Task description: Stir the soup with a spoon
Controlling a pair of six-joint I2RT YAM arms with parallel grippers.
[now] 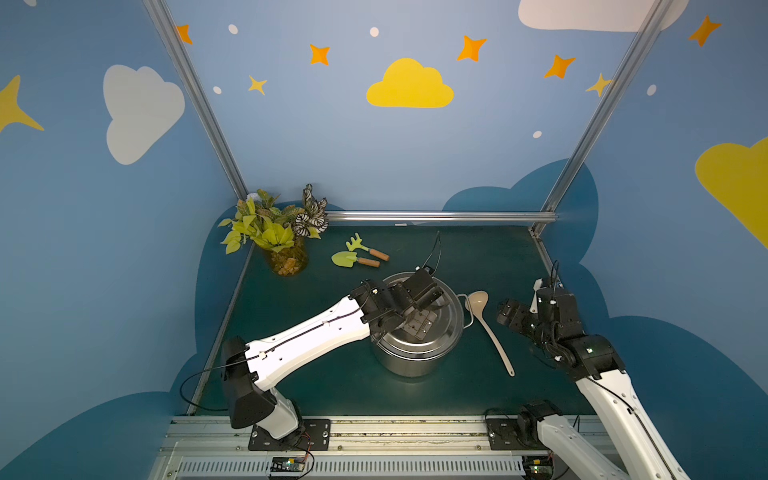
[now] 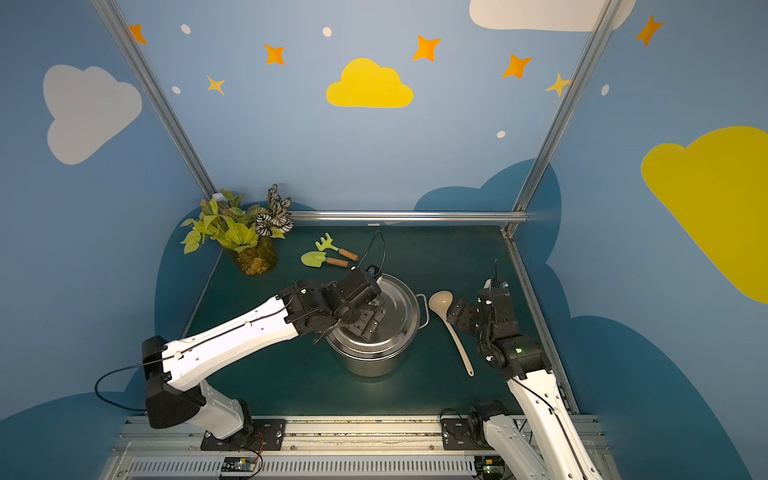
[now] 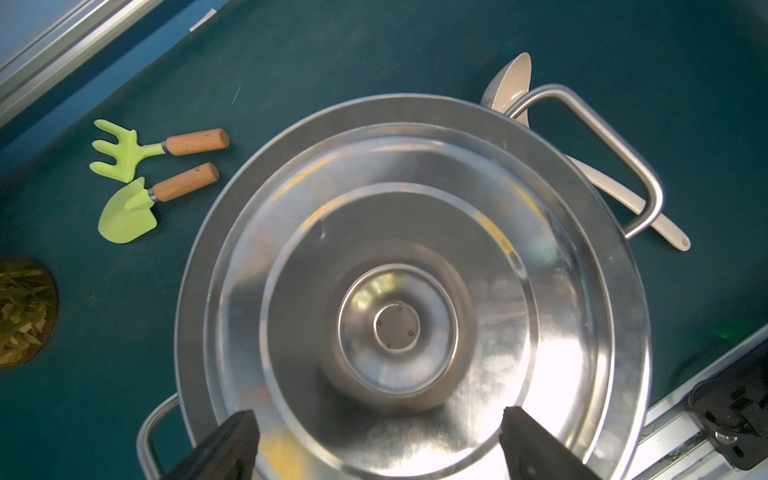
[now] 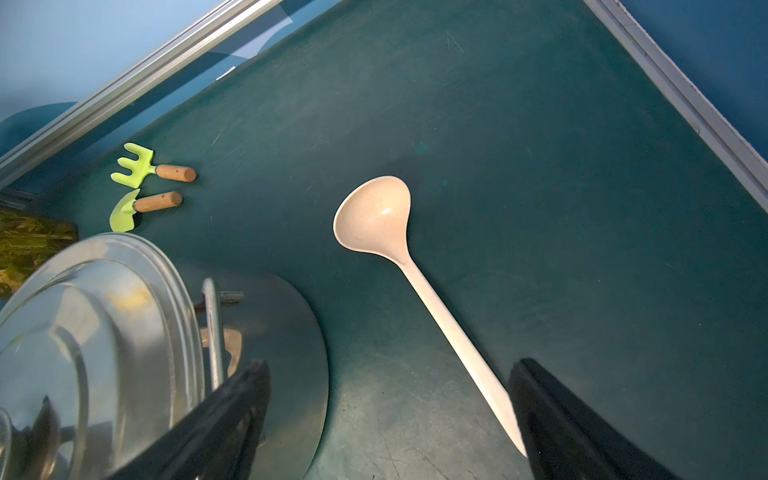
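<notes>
A steel pot with its lid (image 3: 296, 240) on, knob (image 3: 397, 328) at the centre, stands mid-table. My left gripper is open above the lid, with the knob between and just ahead of its fingertips in the left wrist view, nothing held. A beige ladle-like spoon (image 4: 372, 212) lies flat right of the pot, handle toward the front. My right gripper hangs open over the right side, with the spoon's handle below it. The pot's inside is hidden by the lid.
A small green rake (image 1: 357, 245) and trowel (image 1: 345, 258) lie behind the pot. A plant (image 1: 284, 256) stands at the back left. The back right of the table is clear. A metal rail (image 1: 416, 432) runs along the front.
</notes>
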